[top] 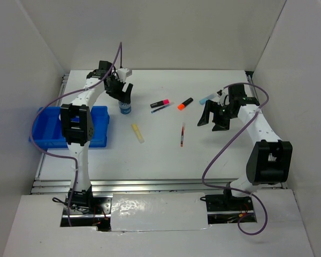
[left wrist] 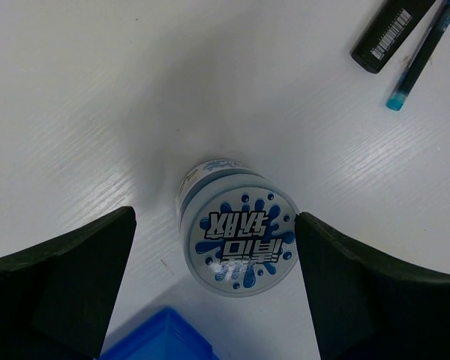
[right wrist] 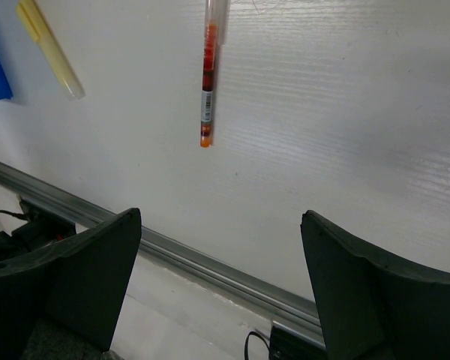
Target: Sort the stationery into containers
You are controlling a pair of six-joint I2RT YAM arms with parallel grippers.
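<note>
A round jar (left wrist: 244, 236) with a blue-splash lid stands upright on the table, between the spread fingers of my left gripper. That gripper is open, and no firm hold on the jar (top: 125, 107) shows. Left of it lies the blue divided box (top: 100, 126), partly covered by the left arm. A yellow highlighter (top: 137, 133), a red pen (top: 182, 135), a pink-and-black marker (top: 159, 103), a thin blue pen (top: 161, 107), an orange-and-black marker (top: 185, 104) and a light blue highlighter (top: 207, 99) are spread out. My right gripper hangs open and empty at the right.
Bare table lies along the front and between the scattered pens. A metal rail (top: 150, 185) borders the near edge. The left arm (top: 81, 155) stretches across the box and hides part of its inside.
</note>
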